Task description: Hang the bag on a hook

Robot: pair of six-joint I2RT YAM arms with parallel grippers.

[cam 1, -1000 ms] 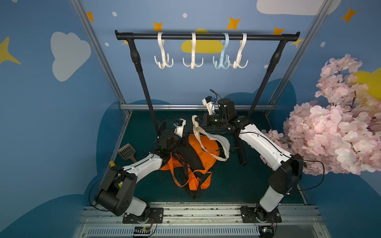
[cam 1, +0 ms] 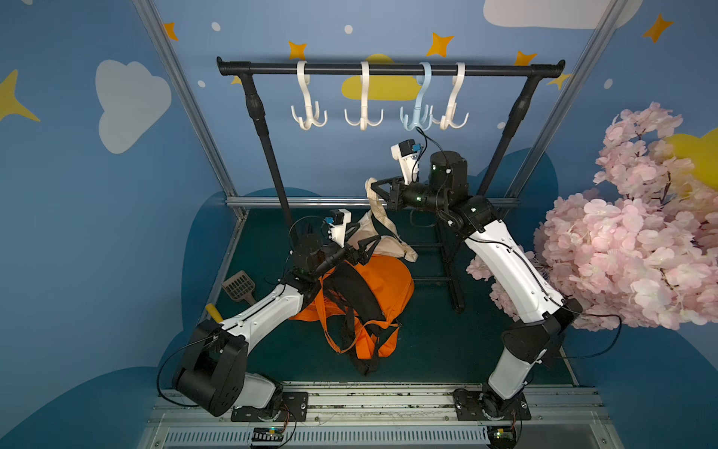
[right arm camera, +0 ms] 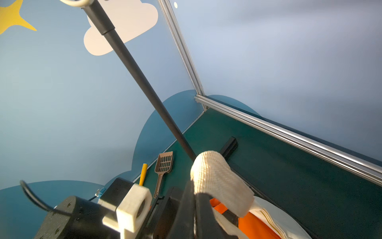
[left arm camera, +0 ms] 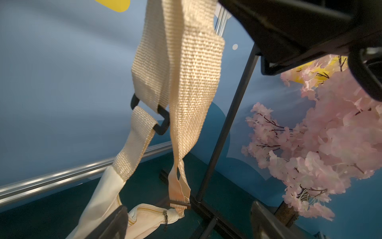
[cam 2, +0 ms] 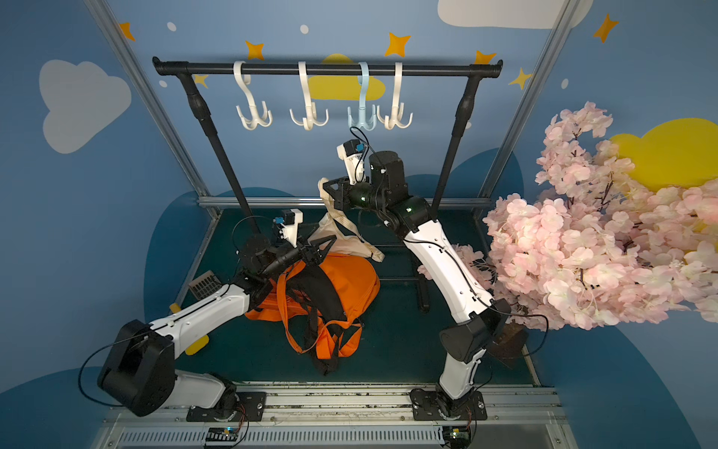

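Note:
A cream bag (cam 1: 396, 247) with a webbing strap and black buckle hangs from my right gripper (cam 1: 377, 187), which is shut on that strap at the top of its loop, as the right wrist view shows. My left gripper (cam 1: 368, 245) is open just in front of the lower part of the bag, the strap rising before it in the left wrist view. Four hooks, white (cam 1: 305, 112), white (cam 1: 364, 112), light blue (cam 1: 419, 112) and white (cam 1: 453, 112), hang on the black rail (cam 1: 261, 68), above both grippers.
An orange and black backpack (cam 1: 389, 292) lies on the green floor below. A scoop (cam 1: 239, 284) and yellow-handled tool (cam 1: 213, 312) lie at the left. Pink blossom branches (cam 1: 613, 262) crowd the right side; black rack posts stand either side.
My right gripper has risen toward the hooks, lifting the strap and drawing the bag up off much of the backpack. My left gripper has moved a little rightward.

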